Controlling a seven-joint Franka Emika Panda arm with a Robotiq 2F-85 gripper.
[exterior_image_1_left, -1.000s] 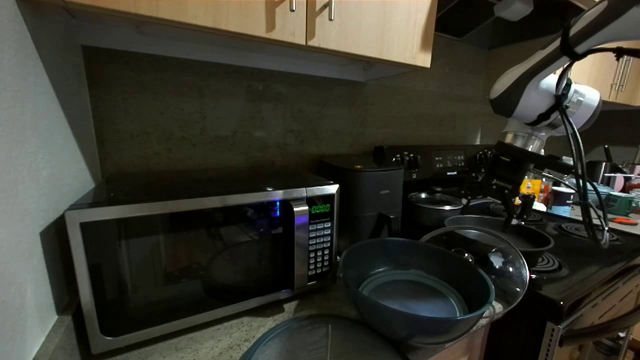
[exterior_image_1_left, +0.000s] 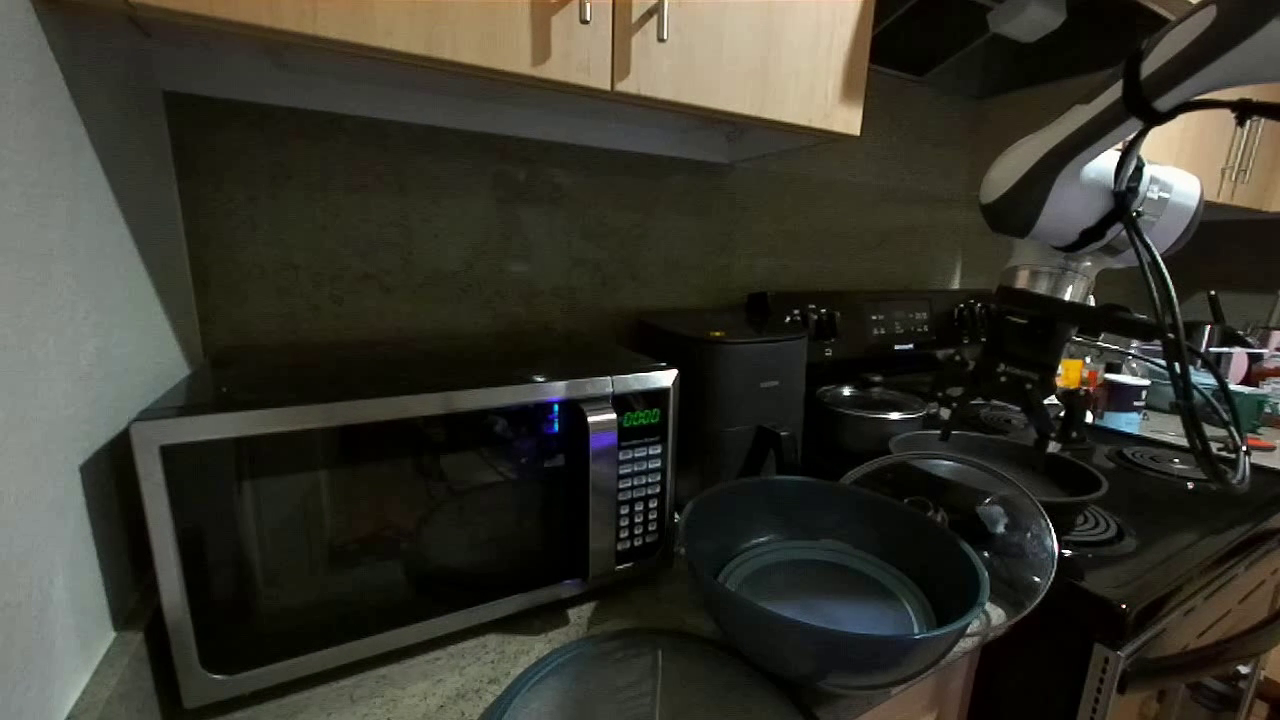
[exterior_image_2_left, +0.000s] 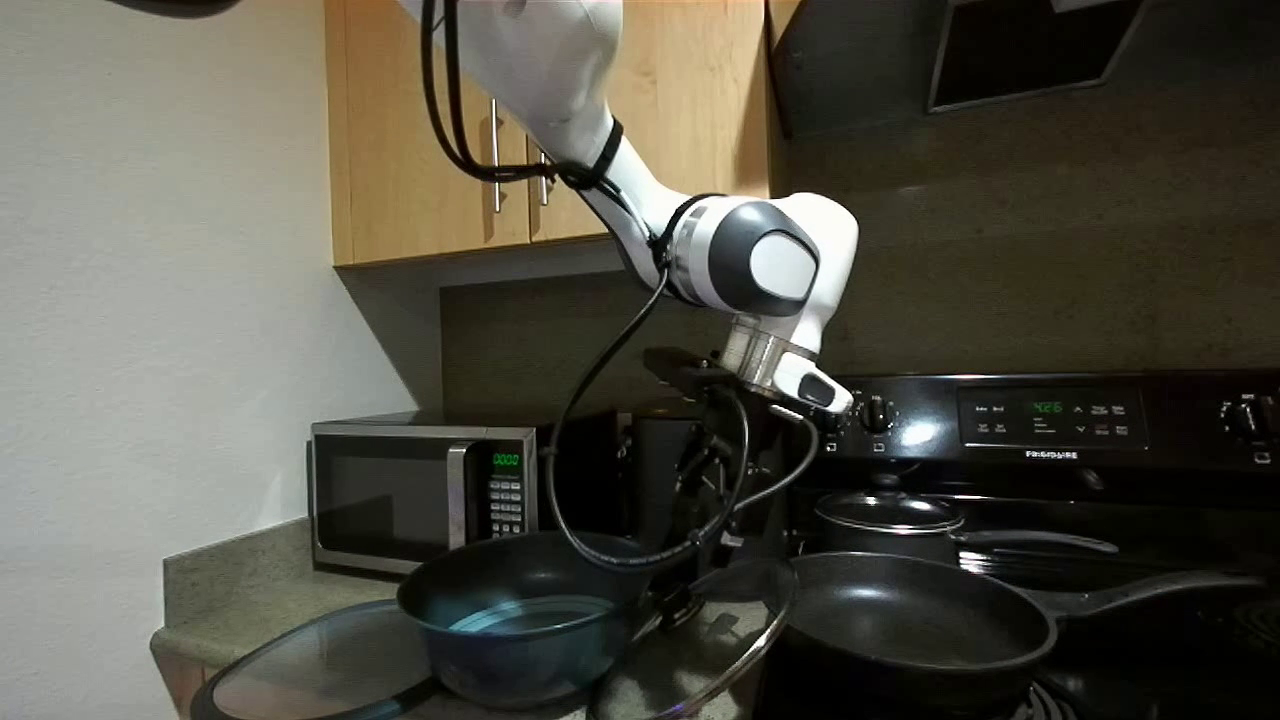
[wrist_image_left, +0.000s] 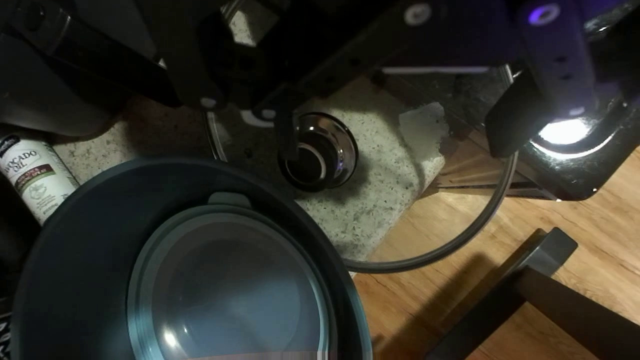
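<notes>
My gripper is open, its two dark fingers spread wide with nothing between them. In the wrist view it hangs over a clear glass lid, whose round dark knob (wrist_image_left: 321, 153) appears beside and partly behind the left fingertip. Whether they touch cannot be told. The tilted glass lid (exterior_image_2_left: 720, 648) leans between a large dark blue bowl (exterior_image_2_left: 516, 666) and the stove. Inside that bowl sits a smaller bluish round container (wrist_image_left: 228, 288). From the first exterior view, the gripper (exterior_image_1_left: 1003, 434) shows in front of the frying pan (exterior_image_2_left: 912, 612).
A microwave (exterior_image_1_left: 396, 528) and a black air fryer (exterior_image_1_left: 744, 384) stand behind the bowl. Another lid (exterior_image_1_left: 648, 684) lies at the counter front. On the stove is a lidded pot (exterior_image_2_left: 888, 528) with a long handle. An avocado oil bottle (wrist_image_left: 39, 180) is close by the bowl.
My gripper has turned about its wrist, and its fingers now look farther apart in the first exterior view. The hanging cable has swung right. Bowl, lids and pans are unmoved.
</notes>
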